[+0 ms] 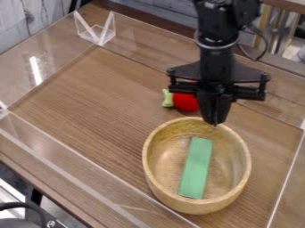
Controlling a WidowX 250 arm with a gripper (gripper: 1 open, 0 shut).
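A green rectangular block [197, 167] lies inside a round tan bowl [159, 171] at the lower right. My gripper [217, 110] hangs above the bowl's back rim, its black body hiding part of the table behind. Nothing is between its fingers. A red object [185, 101] with a pale green part sits just behind, partly hidden by the gripper.
A clear plastic item [93, 27] stands at the upper left of the wooden table [84, 107]. The table's middle and left are otherwise bare. A dark cable shows at the bottom left corner.
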